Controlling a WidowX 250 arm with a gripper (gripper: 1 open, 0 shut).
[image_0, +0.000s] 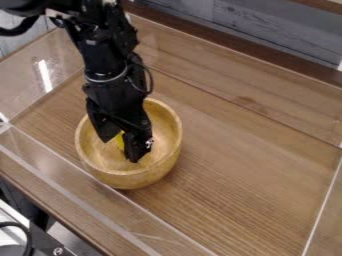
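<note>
My black gripper (118, 135) reaches down from the top left into a wide wooden bowl (127, 175) standing on the wooden table. Its fingers are open and sit inside the bowl, around or just over a small yellow object (122, 142) that is largely hidden by them. Whether they touch it I cannot tell.
The wooden table (247, 150) is clear to the right of the bowl. Dark wall panels run along the back right. A dark cable lies at the lower left edge.
</note>
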